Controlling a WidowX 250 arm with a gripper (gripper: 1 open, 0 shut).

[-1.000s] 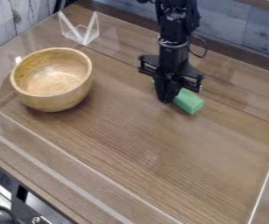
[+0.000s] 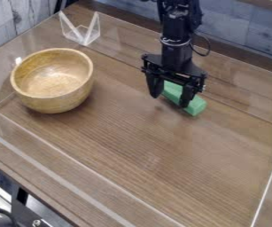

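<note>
My black gripper is at the upper middle of the camera view, fingers spread open on either side of a green block that lies tilted on the wooden table. The gripper partly hides the block's upper end.
A tan bowl stands at the left. A clear V-shaped stand sits at the back left, near the wall. The front and right of the table are clear.
My gripper has opened over the green block, its fingers now spread apart around it. The block appears nearly in the same place.
</note>
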